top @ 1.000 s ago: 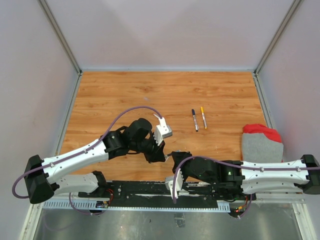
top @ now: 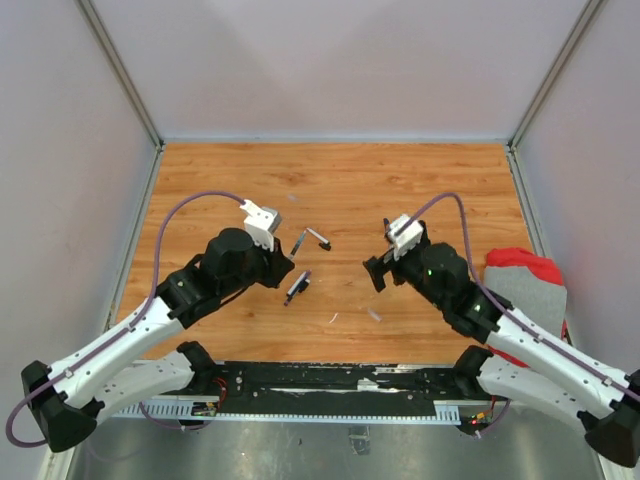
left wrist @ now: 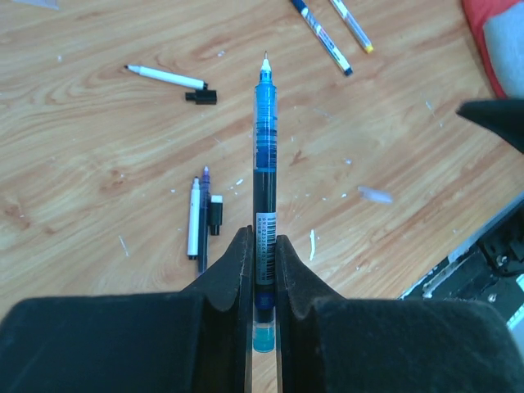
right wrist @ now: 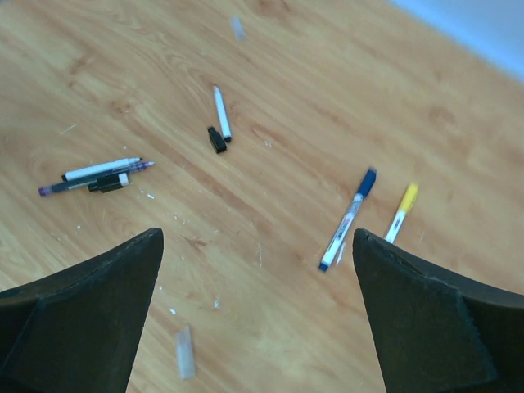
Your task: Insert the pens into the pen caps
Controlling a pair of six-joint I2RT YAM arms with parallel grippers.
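A blue rollerball pen (left wrist: pixel 264 139) stands out from my left gripper, which is shut around its barrel. Its fine bare point faces away from the fingers. My right gripper is open and empty, hanging over the table well to the right of the pen. A white pen (left wrist: pixel 166 77) lies uncapped with a black cap (left wrist: pixel 201 97) against its end. Nearer, another white pen (left wrist: pixel 194 218) and a purple-tipped pen (left wrist: pixel 204 219) lie side by side, with a second black cap (left wrist: pixel 216 214) touching them.
A blue-capped marker (right wrist: pixel 348 217) and a yellow-capped marker (right wrist: pixel 402 211) lie on the right side of the table. A clear plastic scrap (right wrist: pixel 185 354) rests on the wood. The red and grey cloth (top: pixel 528 285) lies at the right edge. The back of the table is clear.
The arms have moved apart. My left gripper has shifted left and slightly back, with the blue pen still in it. My right gripper has left the pen and swung back and to the right.
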